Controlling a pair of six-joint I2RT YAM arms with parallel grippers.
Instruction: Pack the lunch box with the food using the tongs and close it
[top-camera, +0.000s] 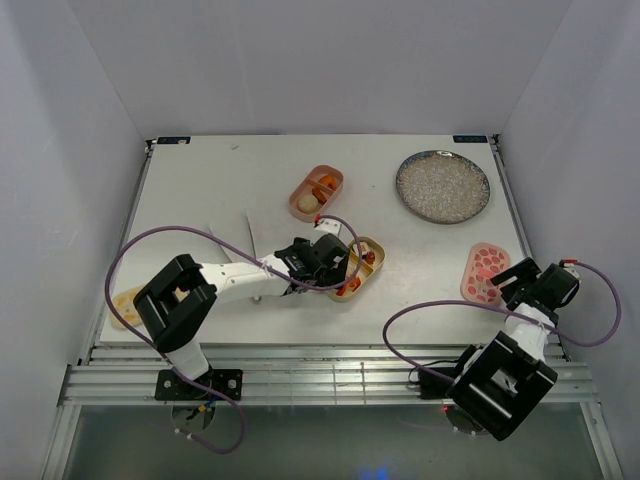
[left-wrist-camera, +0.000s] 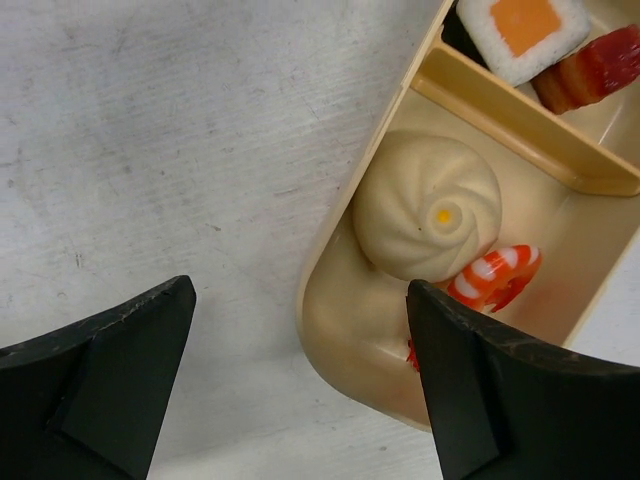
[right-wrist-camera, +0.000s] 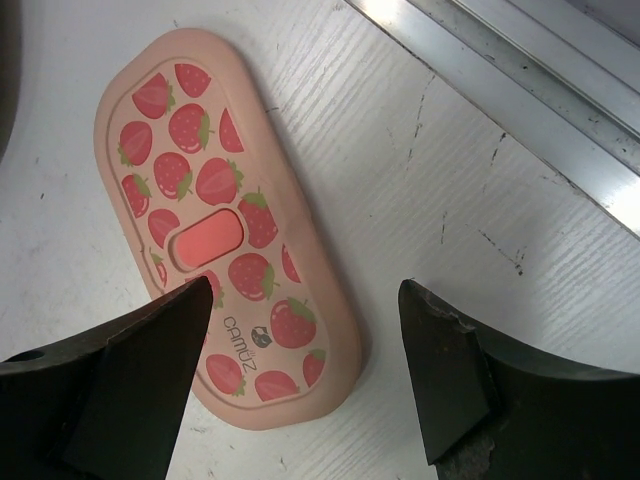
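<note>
My left gripper is open at the near end of a yellow lunch box (top-camera: 376, 250), one finger over the box. The left wrist view shows a cream bun (left-wrist-camera: 425, 205), red-striped pieces (left-wrist-camera: 492, 270), sushi (left-wrist-camera: 520, 30) and a red meat-like piece (left-wrist-camera: 585, 75) inside. My right gripper stands open above a pink strawberry-printed lid (top-camera: 478, 280) at the table's right. A pink lunch box (top-camera: 316, 193) with food sits at the back middle.
A round speckled silver tray (top-camera: 442, 185) lies at the back right. A yellow lid (top-camera: 128, 308) is at the front left, partly behind the left arm. The back left of the table is clear.
</note>
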